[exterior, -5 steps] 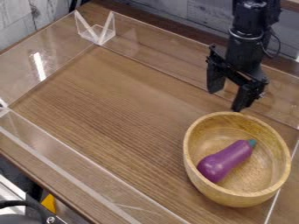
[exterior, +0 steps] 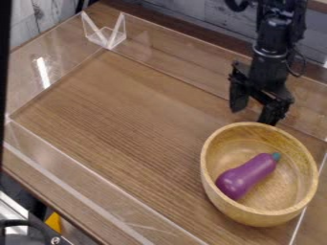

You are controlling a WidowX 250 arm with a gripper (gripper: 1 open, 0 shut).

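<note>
A black gripper (exterior: 255, 103) on a black arm hangs over the wooden table (exterior: 115, 124) at the right, just behind a yellow bowl (exterior: 220, 145). Its fingers point down and are parted, with nothing visible between them. In the bowl lies a purple eggplant (exterior: 246, 176), tilted diagonally.
A clear plastic corner piece stands at the back left. The table's left and middle are bare. Dark clutter lies past the lower left edge.
The gripper has shifted slightly and its fingers are still parted. The bowl and eggplant have not visibly moved.
</note>
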